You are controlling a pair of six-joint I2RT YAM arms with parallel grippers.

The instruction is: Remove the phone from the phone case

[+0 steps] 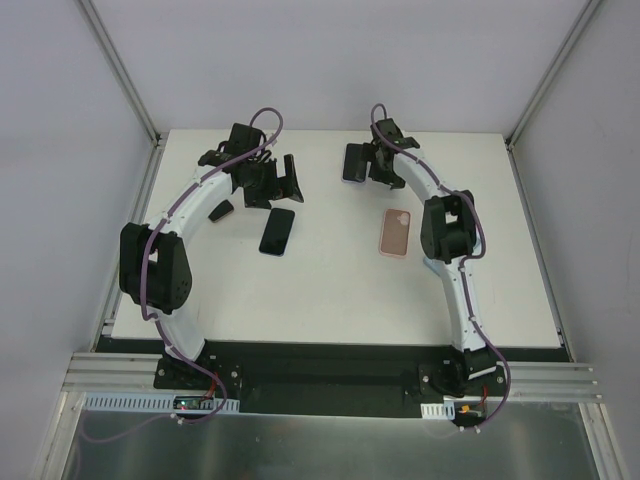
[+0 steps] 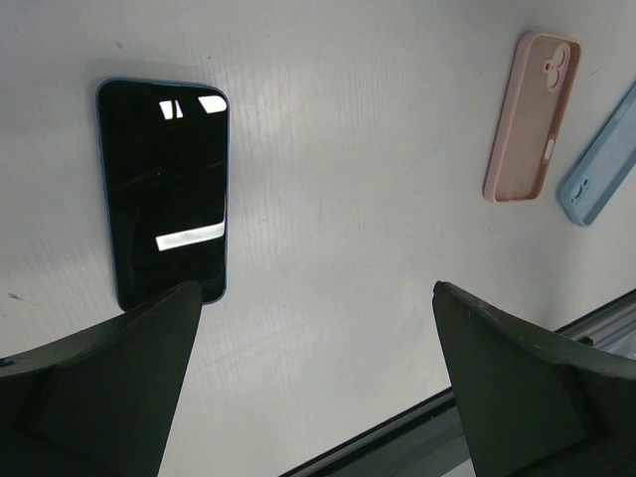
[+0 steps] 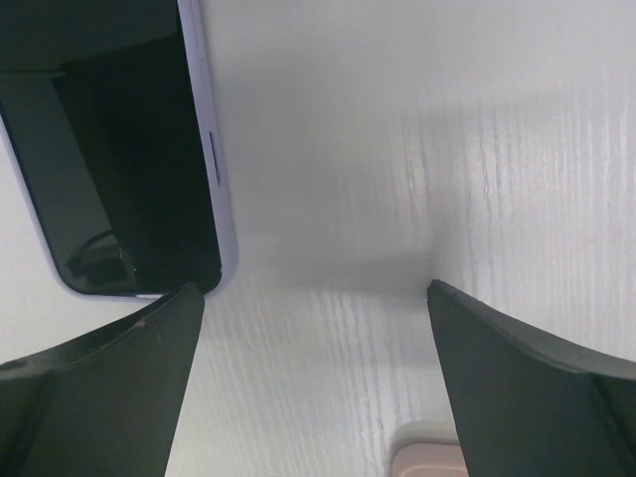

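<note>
A phone with a lilac edge lies face up at the back of the table, with my right gripper open just right of it, empty between its fingers. My left gripper stands open above the left side, near a black-screened phone with a blue edge. An empty pink case lies right of the middle. A light blue case lies beside it, mostly hidden under the right arm in the top view.
A small dark object lies at the left beside my left arm. The white table is clear in its middle and front. The right arm reaches over the table's right side.
</note>
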